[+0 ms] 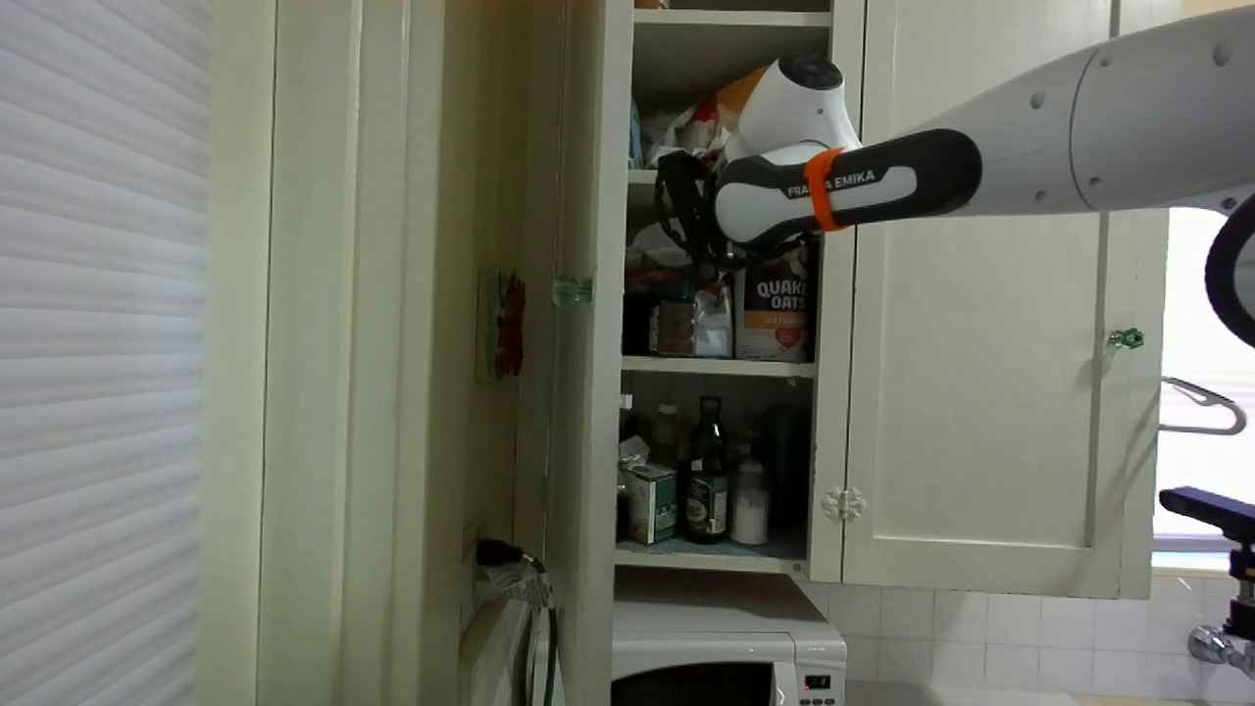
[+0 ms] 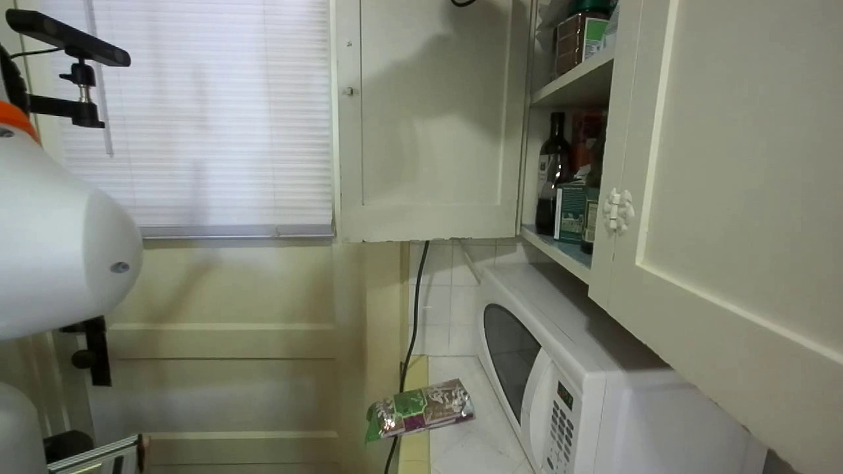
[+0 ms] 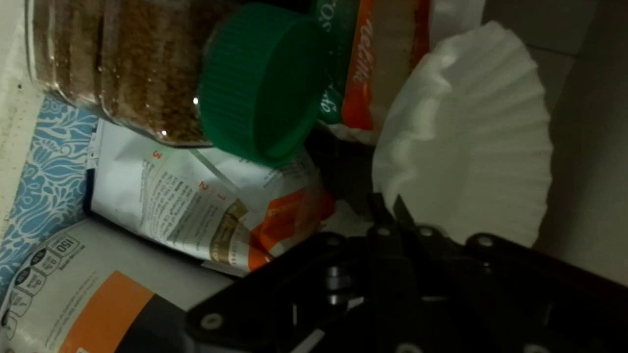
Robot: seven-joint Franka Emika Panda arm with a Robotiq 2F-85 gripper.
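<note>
In the wrist view my gripper is shut, and no object shows between its fingertips. Right beyond the tips lies a stack of white fluted coffee filters [image 3: 471, 135]; whether the tips touch it I cannot tell. To the left are a jar of brown granules with a green lid [image 3: 288, 88] and a white and orange pouch [image 3: 194, 206]. A Melitta packet [image 3: 377, 64] sits behind. From exterior view 1, the gripper [image 1: 720, 261] is at the middle shelf, above the jar [image 1: 673, 326] and left of the Quaker Oats box [image 1: 776, 308].
Shelf boards bound the space above and below [image 1: 718, 366]. The cupboard's open door [image 1: 584, 412] stands left of the arm. Bottles [image 1: 708, 477] fill the lower shelf, over a microwave [image 1: 718, 624]. A shiny packet [image 2: 423, 409] lies over the counter's edge.
</note>
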